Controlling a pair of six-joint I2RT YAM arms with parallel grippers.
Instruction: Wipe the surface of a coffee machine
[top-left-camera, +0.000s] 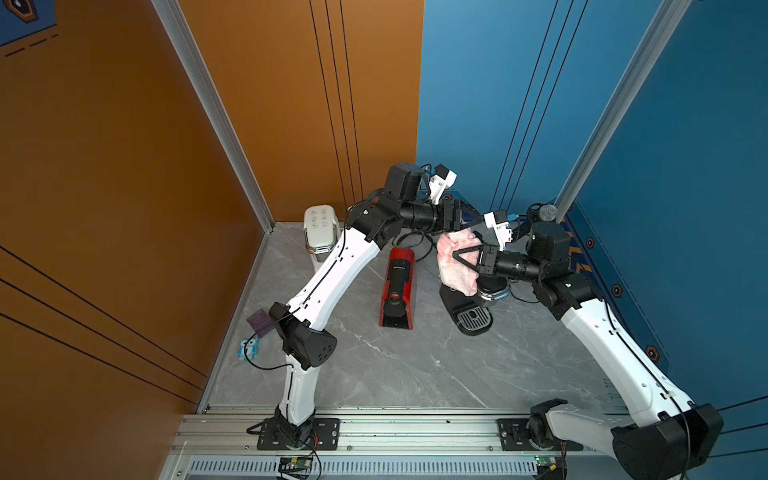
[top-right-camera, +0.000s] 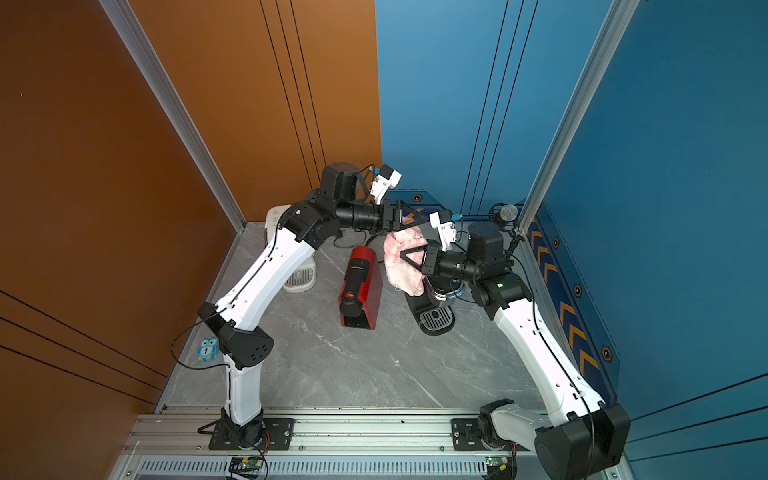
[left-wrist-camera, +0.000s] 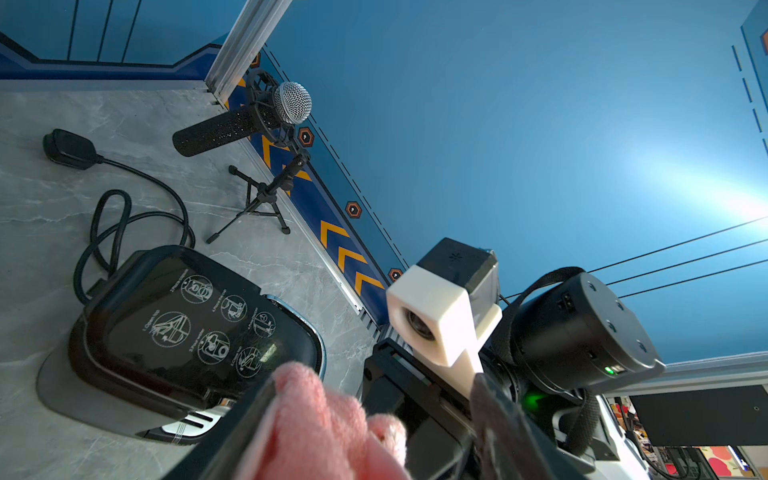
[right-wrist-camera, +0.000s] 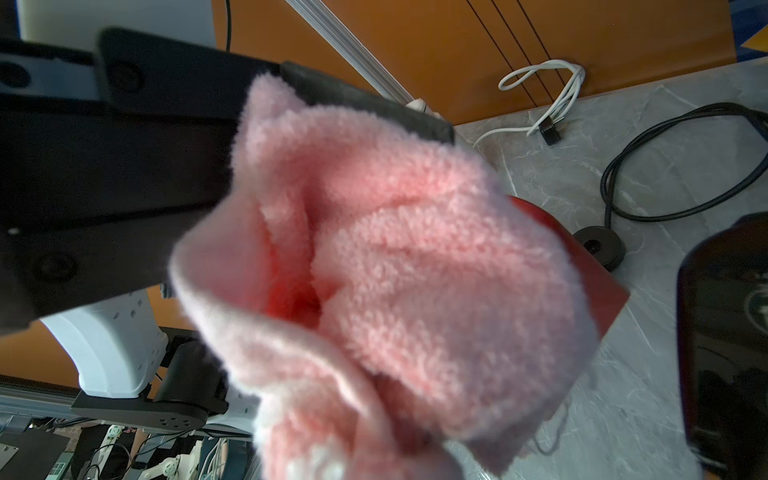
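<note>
A pink fluffy cloth (top-left-camera: 457, 272) hangs over the black coffee machine (top-left-camera: 465, 313), whose top (left-wrist-camera: 188, 336) shows printed icons in the left wrist view. My right gripper (top-left-camera: 462, 257) is shut on the cloth, which fills much of the right wrist view. My left gripper (top-left-camera: 465, 216) is open above and beside the cloth's upper part, close to it; in the left wrist view cloth shows between its blurred fingers.
A red coffee machine (top-left-camera: 396, 288) stands to the left, a white machine (top-left-camera: 321, 224) at back left. A microphone on a tripod (left-wrist-camera: 264, 200) stands at back right, with cables nearby. The front worktop is clear.
</note>
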